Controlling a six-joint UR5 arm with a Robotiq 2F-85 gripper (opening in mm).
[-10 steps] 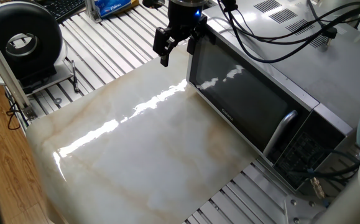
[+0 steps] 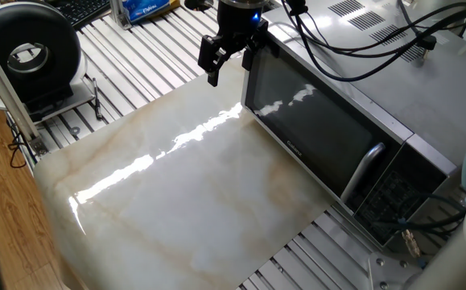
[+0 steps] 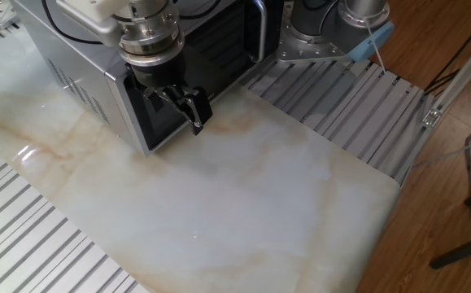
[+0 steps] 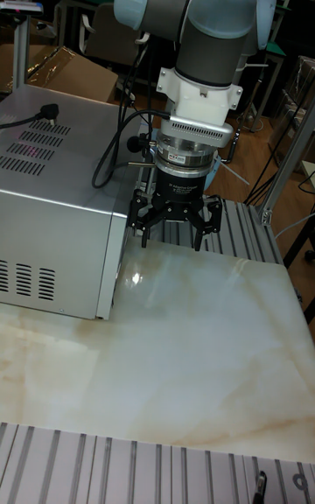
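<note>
My gripper (image 4: 171,239) hangs above the marble-patterned table with its two black fingers spread apart and nothing between them. In the first exterior view, the gripper (image 2: 231,71) is at the top, by the far end of the microwave's front. The silver microwave (image 2: 321,121) has its dark door closed, with a metal handle (image 2: 363,172) near the control panel. Seen from the opposite side, the gripper (image 3: 174,110) overlaps part of the microwave door, hiding some of it.
The marbled board (image 2: 176,193) in front of the microwave is bare. Slatted metal tabletop (image 2: 128,56) surrounds it. A black round device (image 2: 27,52) stands at the far left. Loose black cables (image 2: 361,52) run over the microwave's top.
</note>
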